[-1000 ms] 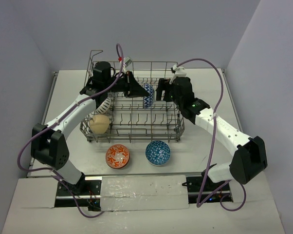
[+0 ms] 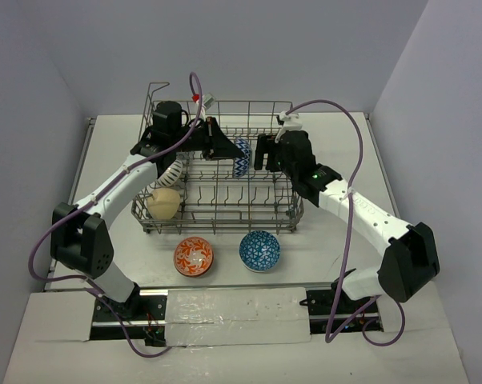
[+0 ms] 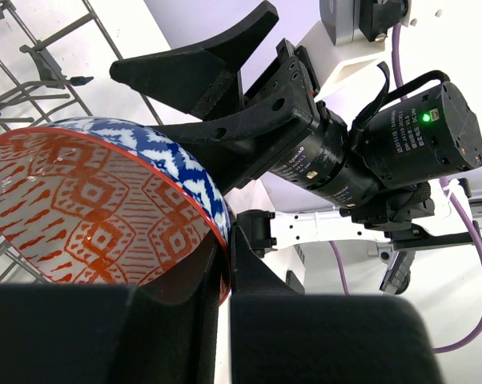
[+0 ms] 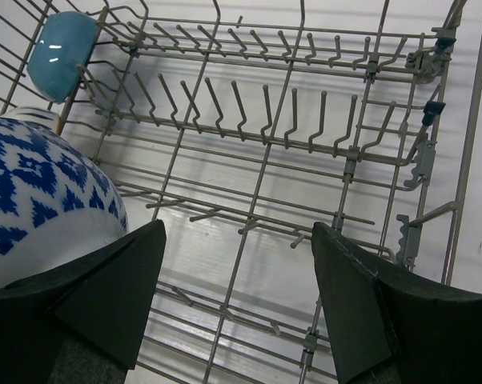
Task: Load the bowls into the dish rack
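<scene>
A blue-and-white bowl with a red-patterned inside [image 2: 241, 164] [image 3: 89, 208] [image 4: 41, 200] hangs tilted over the middle of the wire dish rack [image 2: 225, 224], its rim between the fingers of my left gripper. Just to its right my right gripper [image 2: 265, 152] stands open, the bowl close beside one finger. An orange bowl [image 2: 193, 256] and a teal bowl [image 2: 259, 250] sit on the counter in front of the rack.
The rack's left side holds a striped dish [image 2: 167, 174], a cream one [image 2: 163, 204] and, in the right wrist view, a blue one [image 4: 61, 52]. Its tines at the middle and right are empty. Walls bound the counter on three sides.
The bowl and both grippers have shifted very slightly to the left in the top view.
</scene>
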